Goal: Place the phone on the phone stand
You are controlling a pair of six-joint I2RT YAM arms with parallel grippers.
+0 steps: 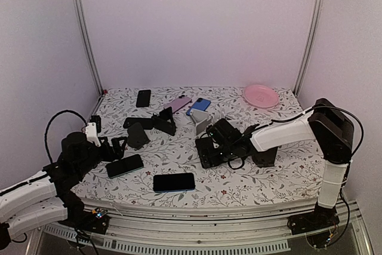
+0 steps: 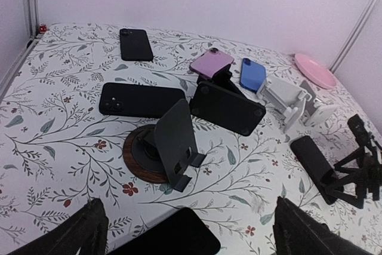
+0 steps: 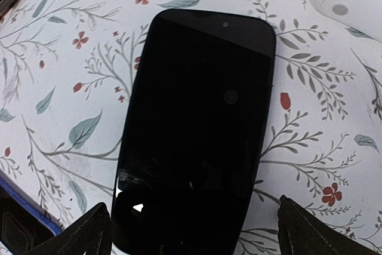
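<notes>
A black phone (image 3: 191,123) lies flat on the patterned table, with my open right gripper low over its near end, fingers either side. In the top view the right gripper (image 1: 212,156) covers much of that phone, which also shows in the left wrist view (image 2: 307,159). Phone stands sit around it: a dark one (image 2: 174,141) on a wooden base at left, white ones (image 2: 280,100) behind, and another dark one (image 1: 264,159) partly hidden by the right arm. My left gripper (image 1: 113,147) stands open at the left, holding nothing.
More phones lie about: black ones (image 1: 173,182) at front and left, a blue one (image 1: 199,104) and a purple one (image 1: 178,103) at the back. A pink plate (image 1: 261,95) is at back right. The front right is fairly clear.
</notes>
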